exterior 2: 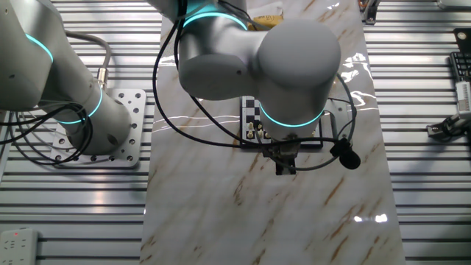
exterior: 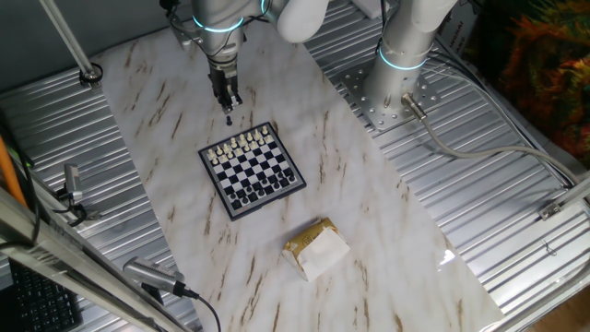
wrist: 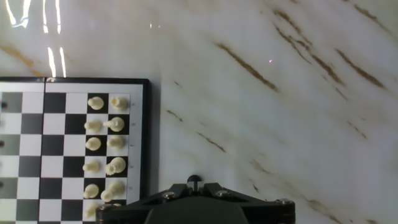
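Note:
A small black chess piece (exterior: 229,120) stands on the marble table just outside the board's white-piece side. My gripper (exterior: 230,109) hangs close above it. In the wrist view the round dark top of the piece (wrist: 195,179) shows right at the fingertips, which look close together; whether they touch it cannot be told. The chessboard (exterior: 223,195) lies flat, with white pieces (exterior: 240,144) along the side nearer my gripper and black pieces (exterior: 263,189) along the opposite side. The second exterior view shows the gripper (exterior 2: 285,168) partly hidden by the arm.
A gold and white packet (exterior: 318,254) lies beyond the board's black side. A metal robot base (exterior: 396,97) stands on slats right of the table. Bare marble surrounds the board. A loose cable (exterior 2: 221,143) loops around the arm.

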